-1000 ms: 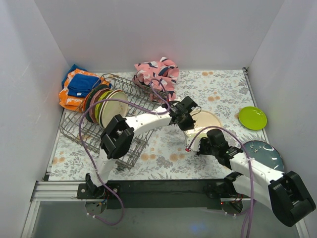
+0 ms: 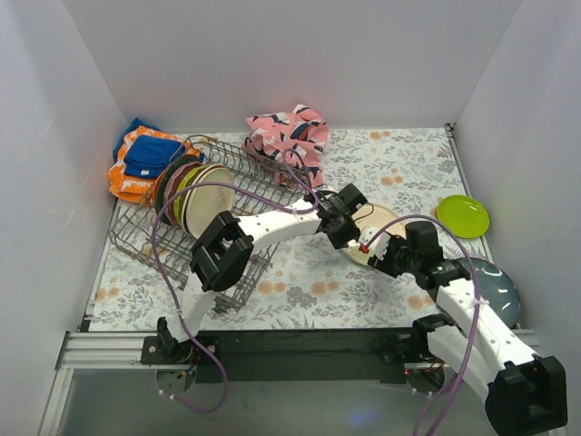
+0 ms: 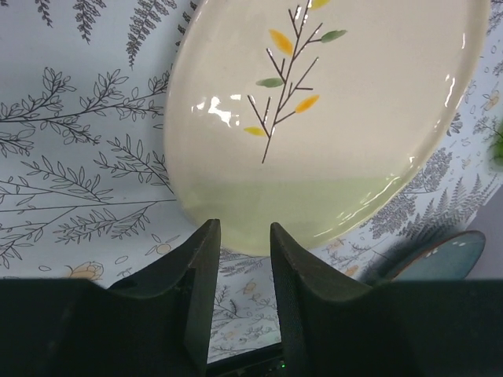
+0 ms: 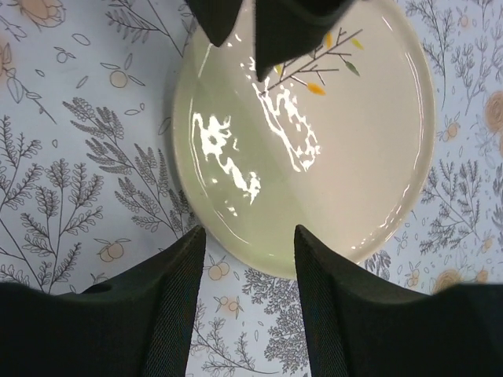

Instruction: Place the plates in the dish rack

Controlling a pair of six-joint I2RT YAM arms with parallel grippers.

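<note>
A cream plate [image 2: 375, 218] with a painted twig lies on the patterned cloth between my two arms. My left gripper [image 2: 352, 243] is over its left side, open; in the left wrist view the fingers [image 3: 206, 259] stand apart near the plate's rim [image 3: 259, 212], nothing between them. My right gripper [image 2: 377, 259] is at the plate's near side. In the right wrist view its fingers [image 4: 185, 275] are apart, just short of the plate's rim [image 4: 244, 251], with nothing held. The dish rack [image 2: 245, 173] on the left holds several plates [image 2: 207, 202] standing on edge.
A green plate [image 2: 463, 216] and a dark grey-blue plate [image 2: 488, 292] lie at the right, the latter close to my right arm. A pink patterned cloth [image 2: 290, 136] and an orange-and-blue cloth [image 2: 145, 162] are at the back. The cloth-covered table [image 2: 363, 150] is clear behind the cream plate.
My left gripper has shifted right over the cream plate. The right gripper has moved right and somewhat up in the top view, toward the plate's near right side. The rack has not changed.
</note>
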